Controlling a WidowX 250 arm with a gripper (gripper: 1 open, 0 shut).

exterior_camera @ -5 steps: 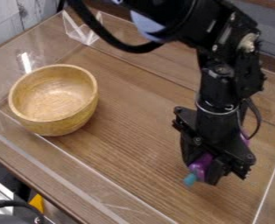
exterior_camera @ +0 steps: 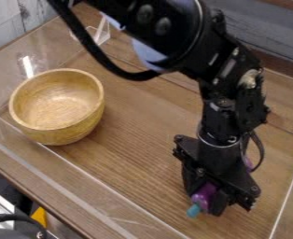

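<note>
The black robot arm reaches down from the top to the right side of the table, where its gripper (exterior_camera: 212, 187) is low over the wood, shut on a small purple object (exterior_camera: 202, 200) with a teal tip. The fingers hide much of that object. A bit of purple also shows behind the gripper at the right.
A wooden bowl (exterior_camera: 57, 105) stands at the left of the table (exterior_camera: 124, 168). The middle of the wooden surface is clear. Clear plastic pieces lie along the left and upper edges.
The gripper has moved down and slightly left with the purple object, whose teal tip now sits lower in view.
</note>
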